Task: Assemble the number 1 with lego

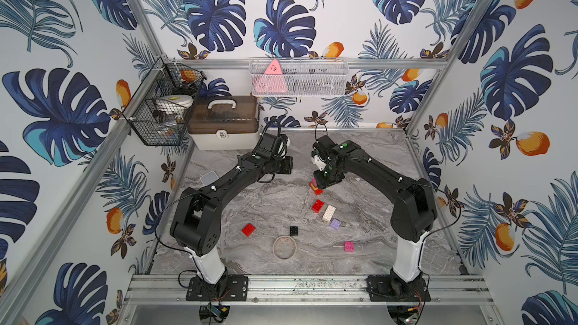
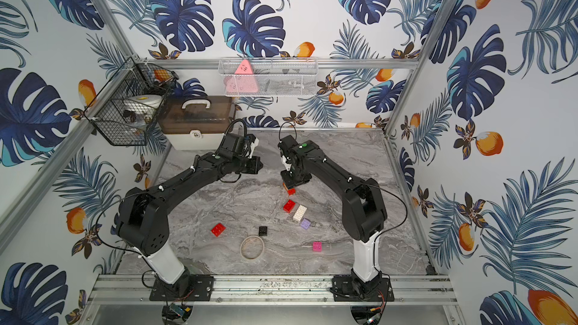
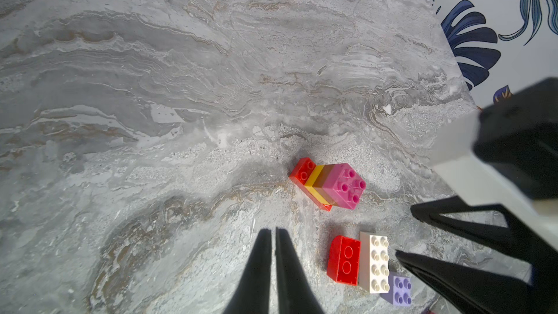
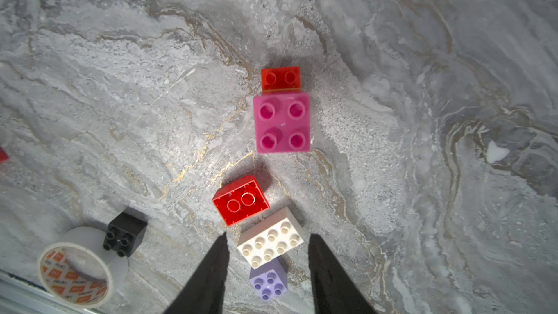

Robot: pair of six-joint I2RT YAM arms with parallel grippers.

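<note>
A brick stack stands mid-table: red base (image 3: 302,169), yellow and brown layers, pink brick (image 4: 282,122) on top. A loose red brick (image 4: 240,200) lies in front, beside a white brick (image 4: 270,237) and a lilac brick (image 4: 268,279). My right gripper hangs over these, fingertips apart, nothing between them. My left gripper (image 1: 285,165) is raised left of the stack; its blurred fingertips appear at the bottom of the left wrist view, close together, nothing visible between them.
A black brick (image 1: 293,230), tape ring (image 1: 284,237), red brick (image 1: 248,229) and pink brick (image 1: 349,246) lie toward the front. A storage box (image 1: 222,123) stands back left. The table's right side is clear.
</note>
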